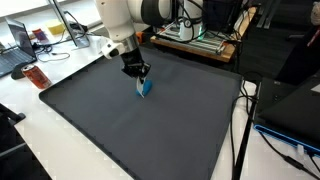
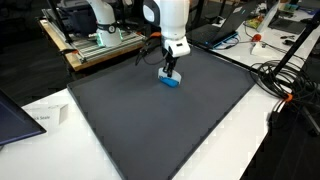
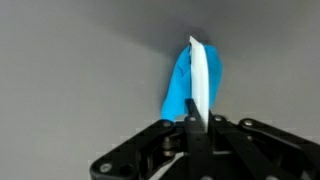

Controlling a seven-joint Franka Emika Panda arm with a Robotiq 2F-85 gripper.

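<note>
A small blue-and-white object lies on the dark grey mat. From the wrist camera it shows as a blue, cloth-like shape with a narrow white strip along it. My gripper is shut, its fingertips at the near end of that strip. Whether the strip is pinched between them or lies just under them is not clear. Exterior view 1 has the gripper directly over the blue piece. In exterior view 2 the blue side faces the camera below the fingers, its white part behind.
Most of the mat is bare. A red can stands off its left edge. Cables and a laptop lie beyond the mat, and a wooden-edged tray with items sits beside it.
</note>
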